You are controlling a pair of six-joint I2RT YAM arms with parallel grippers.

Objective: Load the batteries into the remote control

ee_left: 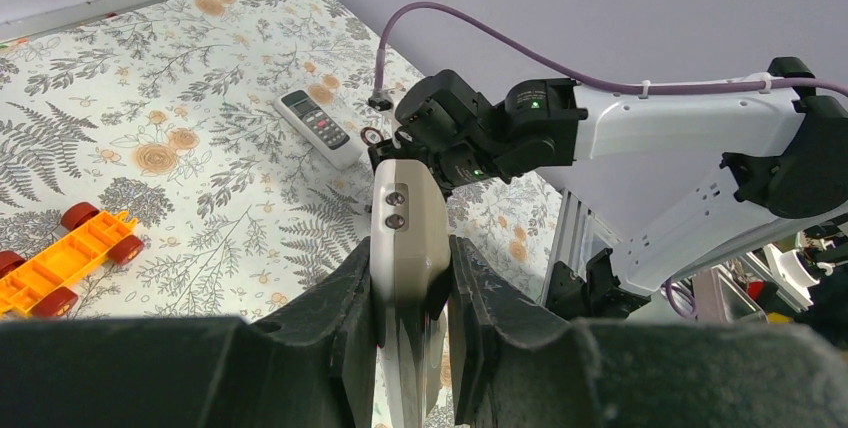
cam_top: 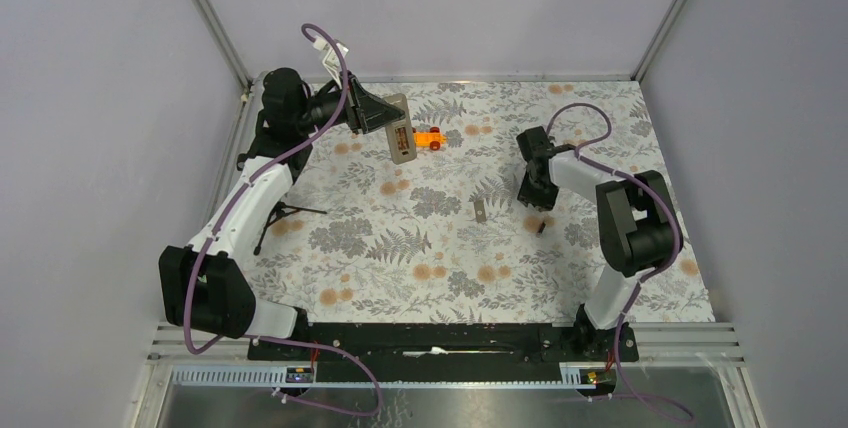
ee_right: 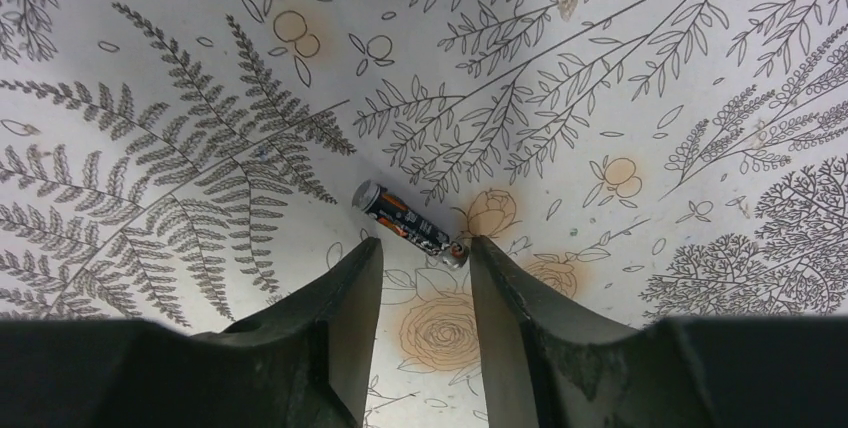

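My left gripper (cam_top: 395,118) holds a pale remote (ee_left: 408,210) upright at the upper left, its battery compartment facing the top camera. My right gripper is part open, low over a battery (ee_right: 405,218) lying on the table, its fingertips just beside the battery. A small cover piece (cam_top: 479,210) lies in the middle of the table.
An orange toy car (ee_left: 70,263) sits behind the held remote. Another remote (ee_left: 320,126) lies at the back right, beside the right arm. The front and middle of the floral table (cam_top: 400,258) are largely clear.
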